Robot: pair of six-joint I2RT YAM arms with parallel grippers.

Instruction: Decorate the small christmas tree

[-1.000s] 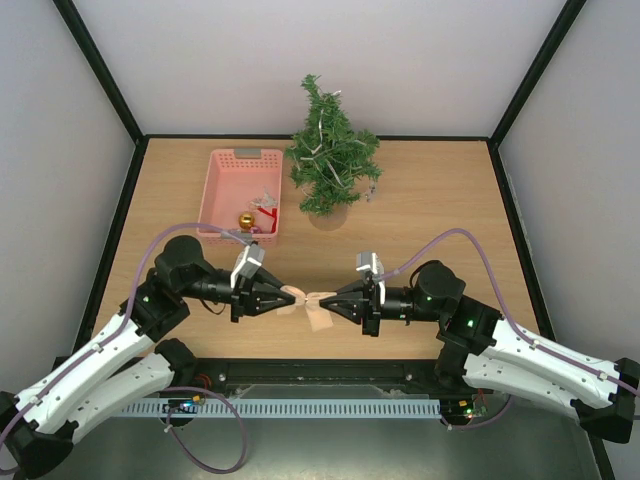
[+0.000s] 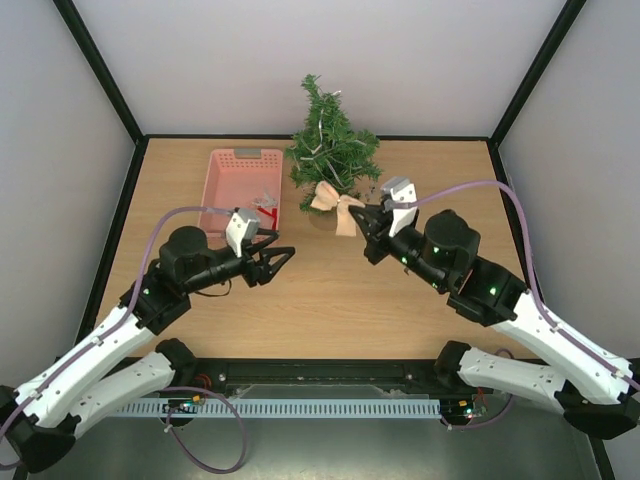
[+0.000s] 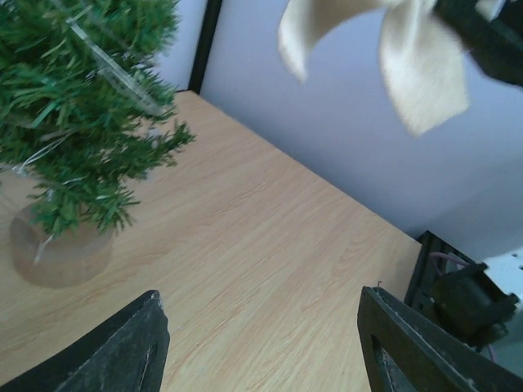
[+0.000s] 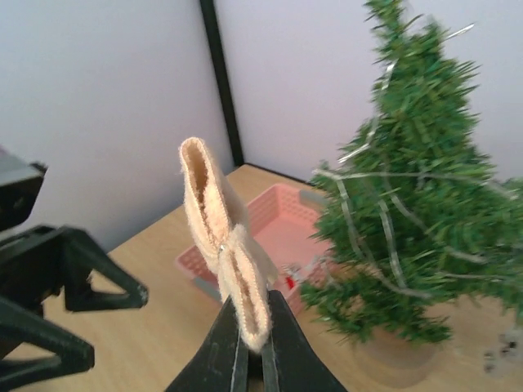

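Observation:
A small green Christmas tree (image 2: 331, 145) with silvery strands stands at the back of the table, its round base showing in the left wrist view. Pinched at the tips of my right gripper is a peach cloth bow (image 4: 225, 237), held up off the table. From above, the bow (image 2: 338, 205) overlaps the tree's base; the right wrist view has it to the left of the tree. My left gripper (image 2: 287, 243) is open and empty, left of the bow and in front of the pink basket (image 2: 211, 187).
Small red (image 2: 274, 219) and clear pieces lie in the basket's near right corner. Another small clear ornament (image 4: 500, 351) shows by the tree's right side. Bare tabletop (image 2: 330, 310) fills the front middle.
The left fingers have opened and come off the bow, and are now nearer the basket. My right gripper carried the bow toward the tree. The tree has stayed put.

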